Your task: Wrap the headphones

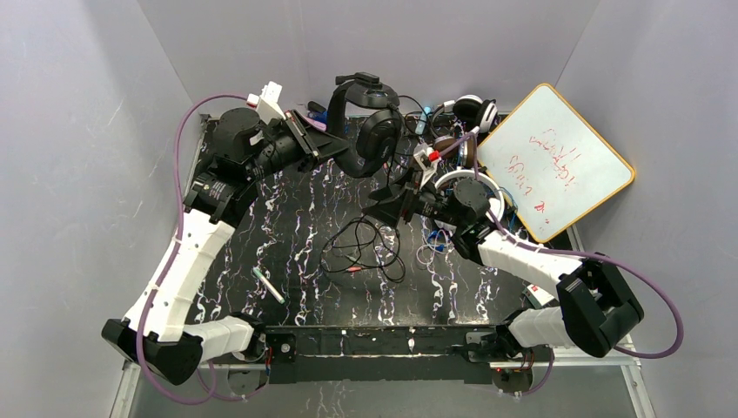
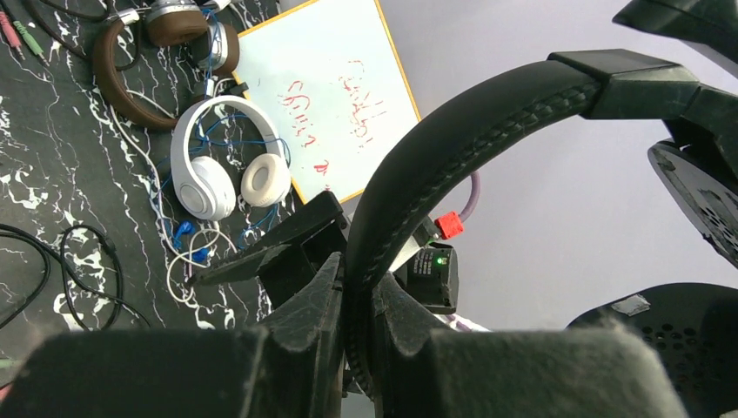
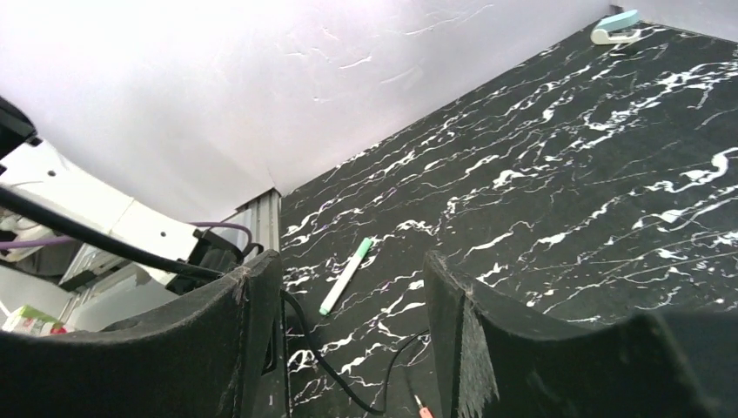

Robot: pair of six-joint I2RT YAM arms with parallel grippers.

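Observation:
The black over-ear headphones (image 1: pixel 379 135) hang above the table's back middle in the top view. My left gripper is shut on their padded headband (image 2: pixel 474 131); the perforated ear cups (image 2: pixel 670 331) hang at the right of the left wrist view. My right gripper is lower and to the right of the headphones, its fingers parted, with marble table visible between them. The headphones' black cable (image 3: pixel 326 366) runs past its left finger and through the view of the gap; no firm grip on it shows. Loose cable loops (image 1: pixel 361 248) lie below the right gripper.
White headphones (image 2: pixel 204 187), brown headphones (image 2: pixel 113 78) and blue earphones (image 2: pixel 198 254) crowd the table's right back. A whiteboard (image 1: pixel 557 161) leans at the right. A marker (image 1: pixel 268 286) lies front left; the table's front middle is mostly clear.

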